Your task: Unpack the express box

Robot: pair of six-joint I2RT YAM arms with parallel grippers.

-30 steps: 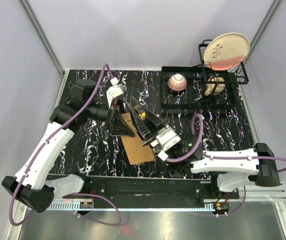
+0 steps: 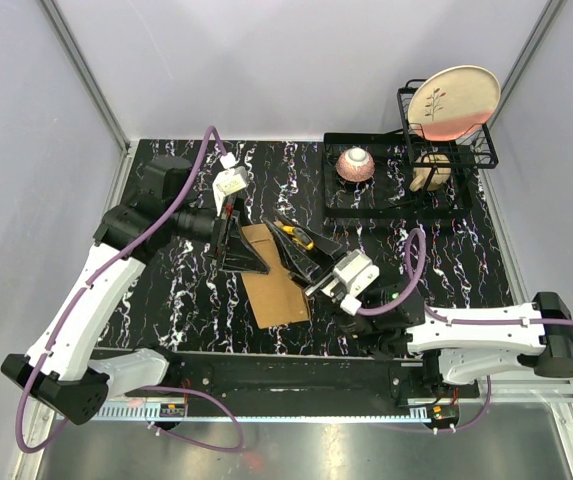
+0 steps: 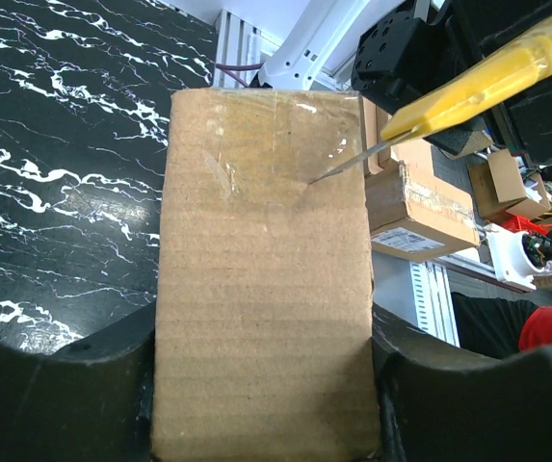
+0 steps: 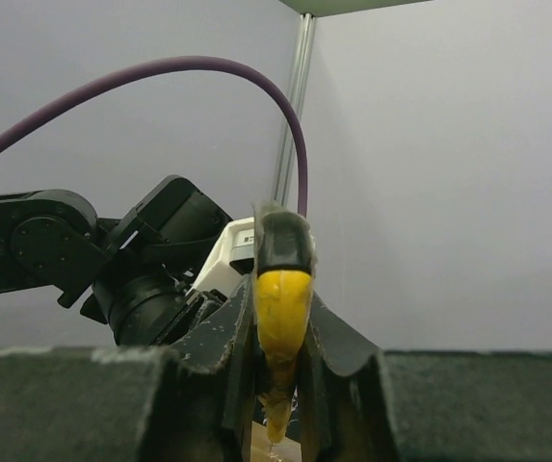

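Note:
The brown cardboard box [image 3: 264, 279] fills the middle of the left wrist view, clear tape across its far end. My left gripper [image 2: 256, 262] is shut on it, a finger [image 3: 59, 395] pressed to each side. A yellow-handled knife [image 3: 497, 82] reaches in from the right, its thin blade tip at the taped part of the box; whether it has cut in, I cannot tell. My right gripper is shut on the yellow knife handle [image 4: 282, 308]. From above, the box [image 2: 274, 290] lies partly under both grippers.
A black dish rack [image 2: 336, 212] stands at the back right with an upside-down bowl [image 2: 355, 165], a cup [image 2: 429, 172] and a large plate [image 2: 454, 103]. Bare black marbled tabletop [image 2: 166, 300] shows left of the box and in front of the rack.
My right gripper has shifted to the right with the knife, uncovering more of the box and the yellow handle. The left arm and the box have stayed nearly still.

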